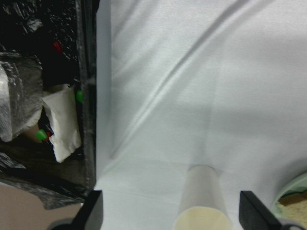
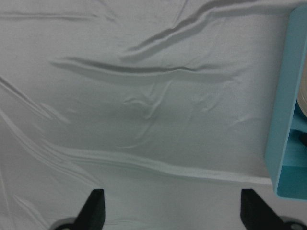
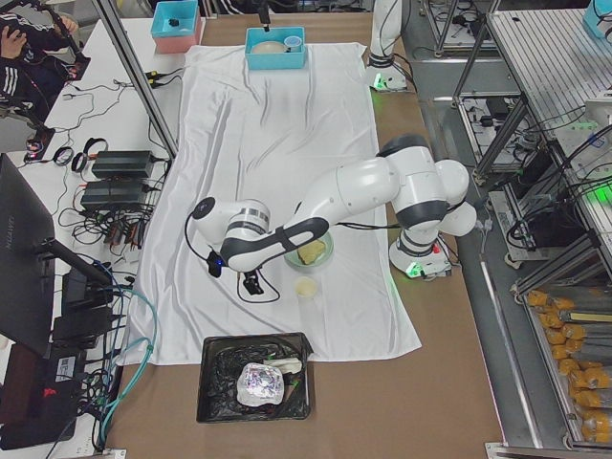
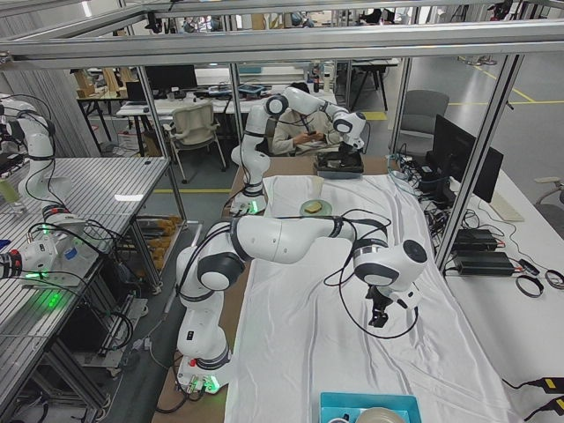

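My left gripper (image 3: 234, 274) stands open and empty above the white cloth (image 1: 206, 72), between the green plate (image 3: 321, 258) and a black-lined tray (image 3: 216, 378). The tray holds a crumpled foil item (image 3: 259, 382) and white paper (image 1: 62, 120). A pale cup (image 1: 201, 191) stands beside the plate, which carries a yellowish-brown food piece (image 3: 309, 250). My right gripper (image 4: 382, 313) is open and empty over the cloth near a blue bin (image 2: 280, 110) at the far end.
The blue bin contains a round beige item (image 4: 381, 416) and a small cup. The cloth's middle is clear. A monitor (image 3: 24, 258) and cables line the side table.
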